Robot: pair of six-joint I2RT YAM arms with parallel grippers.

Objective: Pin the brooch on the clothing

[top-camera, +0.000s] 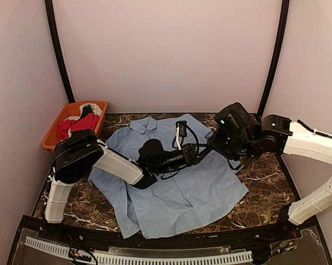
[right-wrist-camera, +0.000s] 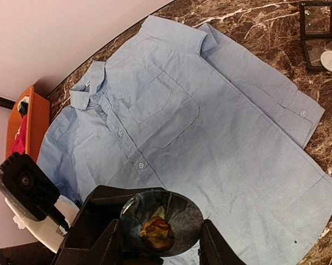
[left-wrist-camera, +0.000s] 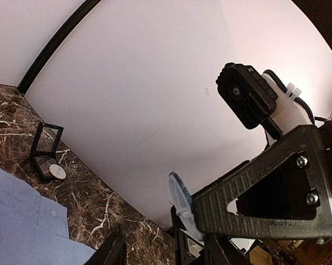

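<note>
A light blue shirt [top-camera: 210, 193] lies spread on the dark marble table, collar toward the back. The two grippers meet above it. In the right wrist view, a round brooch [right-wrist-camera: 158, 232] with a glossy dark face is held in my right gripper, which is shut on it. The brooch's edge shows by the right gripper in the left wrist view as a translucent disc [left-wrist-camera: 182, 204]. My left gripper [top-camera: 193, 154] is beside it; its dark fingertips are at the bottom of the left wrist view, their exact opening hard to tell.
An orange basket [top-camera: 55, 135] with red and white cloth stands at the back left. An open black case [right-wrist-camera: 317, 33] with a white round piece [right-wrist-camera: 330, 61] lies beyond the shirt on the right. Walls enclose the back and sides.
</note>
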